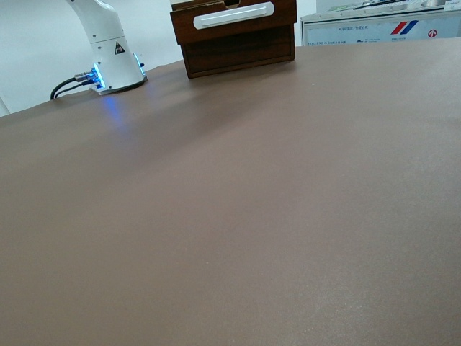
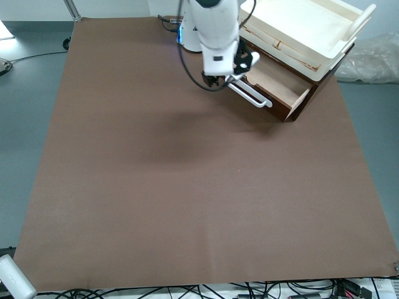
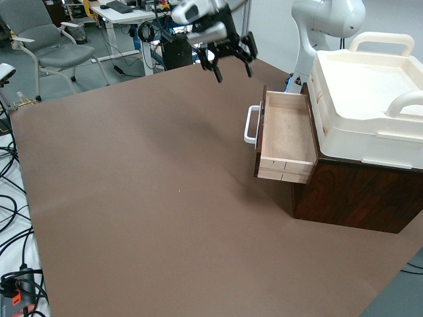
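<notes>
A dark wooden drawer unit (image 3: 357,197) with a white plastic bin on top stands at the back right. Its drawer (image 3: 285,132) is pulled out and looks empty, with a white handle (image 3: 248,125) on its front. My gripper (image 3: 234,66) hangs above the table beside the drawer's front, its black fingers apart with nothing seen between them. In the left view the arm partly hides it. The top view shows the handle (image 1: 234,14) on the drawer front, but not the gripper.
The brown table (image 2: 206,187) is bare across its middle and front. Cables run along one edge. A white bin (image 3: 370,99) covers the top of the wooden unit.
</notes>
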